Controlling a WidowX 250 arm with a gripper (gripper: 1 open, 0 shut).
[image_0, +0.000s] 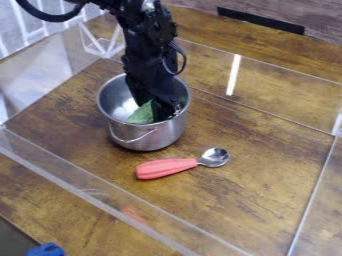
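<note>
The black gripper reaches down from the top into a steel pot standing on the wooden table. Inside the pot a light green item shows beside the gripper's tips, which are partly hidden, so their grip is unclear. A spoon with a pink handle and steel head lies in front of the pot, to the right.
The wooden table is clear on the right. A white railing stands at the back left. A blue object sits at the bottom left edge, and clear strips cross the foreground.
</note>
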